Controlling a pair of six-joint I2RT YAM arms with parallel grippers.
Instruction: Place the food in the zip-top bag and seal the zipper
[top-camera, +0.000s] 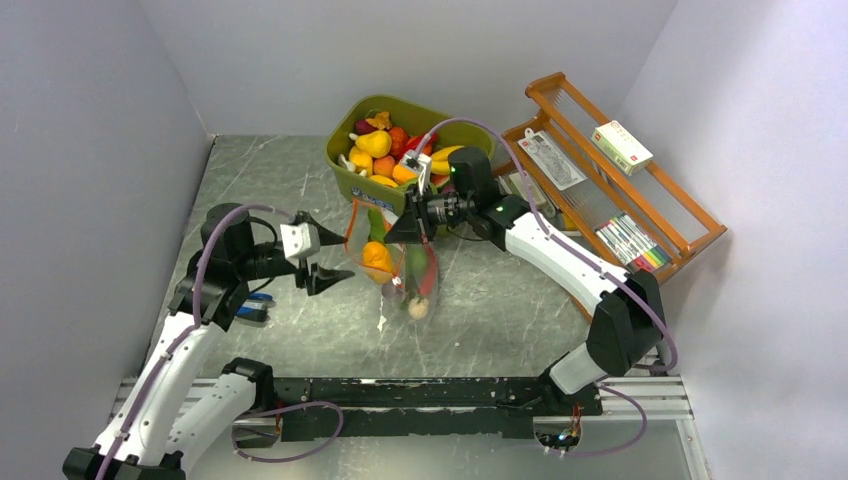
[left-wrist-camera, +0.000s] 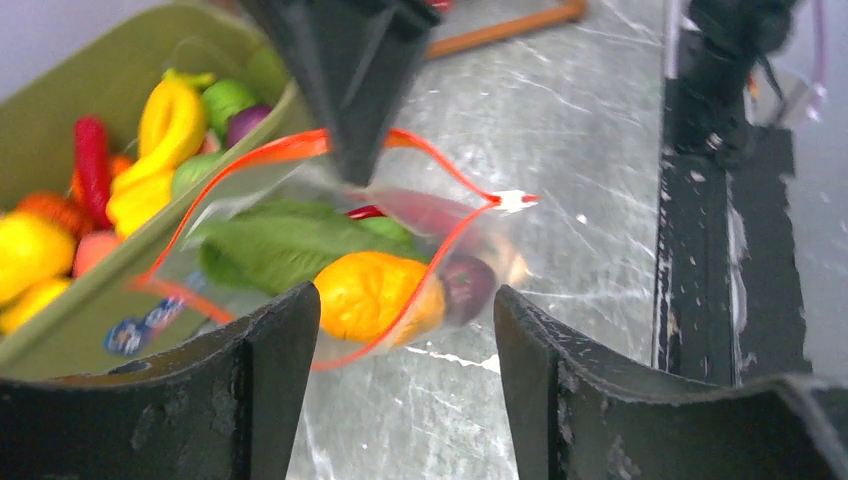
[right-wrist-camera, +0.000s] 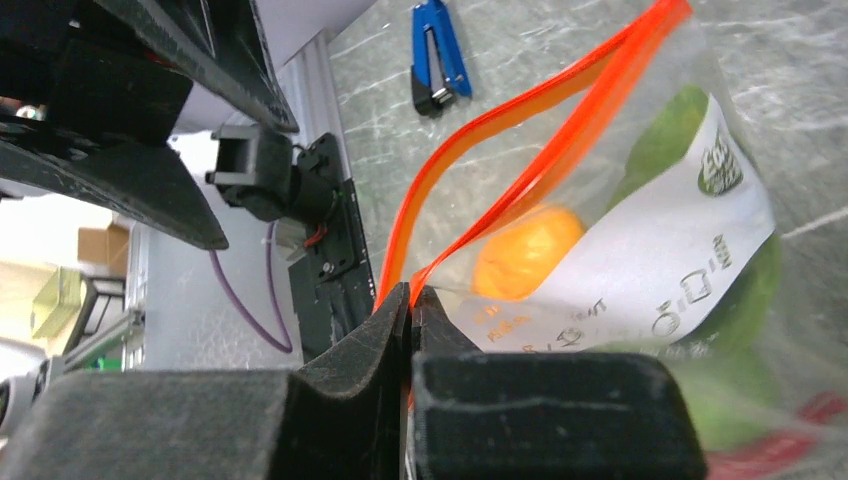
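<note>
A clear zip top bag (top-camera: 410, 295) with an orange-red zipper rim holds toy food: an orange piece (left-wrist-camera: 370, 295), green leaves (left-wrist-camera: 260, 245), a purple piece (left-wrist-camera: 465, 285) and more. In the right wrist view my right gripper is shut on the zipper edge at the bag's mouth. My left gripper (top-camera: 338, 258) stands open just left of the bag, nothing between its fingers; in the left wrist view the bag's mouth faces it.
A green bin (top-camera: 341, 170) of toy fruit and vegetables is behind the bag. A wooden rack (top-camera: 690, 238) stands at the right, a blue-handled tool (right-wrist-camera: 440, 50) on the left of the table.
</note>
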